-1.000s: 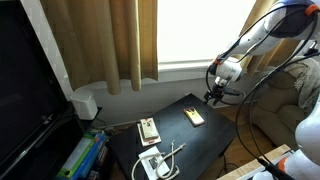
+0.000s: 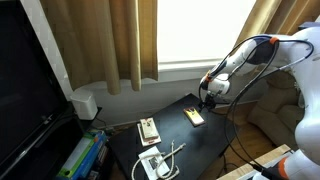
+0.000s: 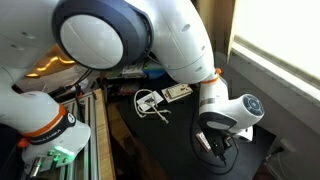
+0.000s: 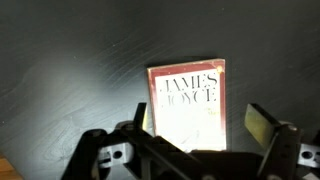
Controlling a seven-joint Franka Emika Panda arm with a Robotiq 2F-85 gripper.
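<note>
A book with "James Joyce" printed on its pale cover and a reddish top border [image 4: 187,100] lies flat on the dark table. My gripper is open above it, one finger to each side of the book in the wrist view, with nothing held. From the side, the same book [image 2: 194,117] lies near the far part of the table, and the gripper [image 2: 206,106] hangs close beside it in that view. In the second exterior view the arm partly covers the book [image 3: 203,140].
Another book [image 2: 149,130] lies at the left of the black table. Near it are a white power strip [image 2: 152,163] and a pale cable [image 2: 174,160]. Curtains and a window stand behind; bare tabletop surrounds the James Joyce book.
My arm and gripper have come down and a little to the left, closer to the James Joyce book. The objects on the table have not moved.
</note>
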